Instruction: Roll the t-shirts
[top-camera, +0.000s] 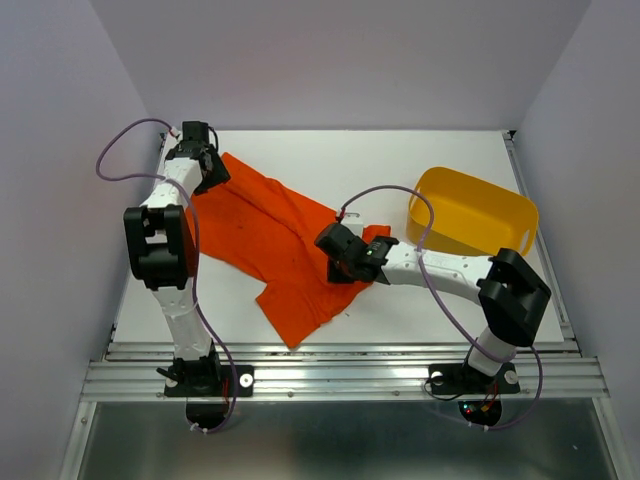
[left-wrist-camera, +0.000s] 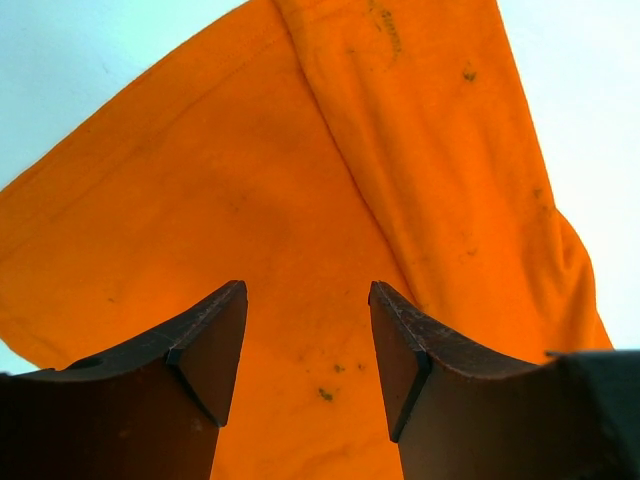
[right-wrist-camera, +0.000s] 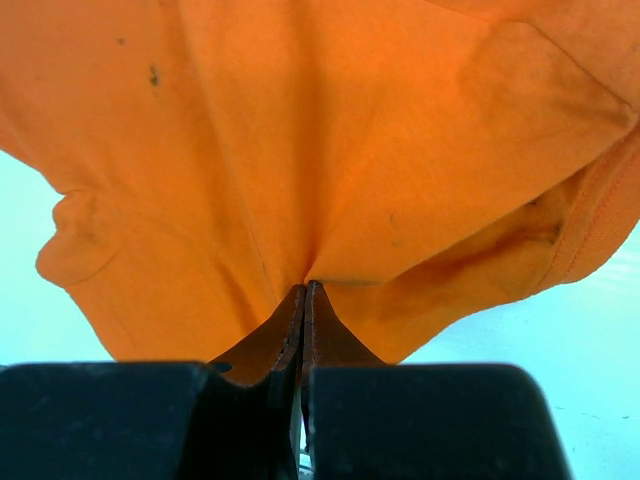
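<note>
An orange t-shirt (top-camera: 270, 230) lies spread at a slant across the white table, with a long fold along its far side. My left gripper (top-camera: 214, 182) is over its far left end. In the left wrist view the gripper's two fingers (left-wrist-camera: 215, 340) stand well apart above the flat cloth, nothing between them. My right gripper (top-camera: 338, 274) is at the shirt's near right end. In the right wrist view its fingertips (right-wrist-camera: 314, 290) are together on the orange cloth (right-wrist-camera: 300, 150), and creases run together right at the tips, so a thin pinch of fabric appears held.
A yellow bin (top-camera: 475, 210) stands at the table's right side, close to the right arm. Bare white table (top-camera: 300, 160) shows behind the shirt and also in front of it. Several small dark spots mark the cloth.
</note>
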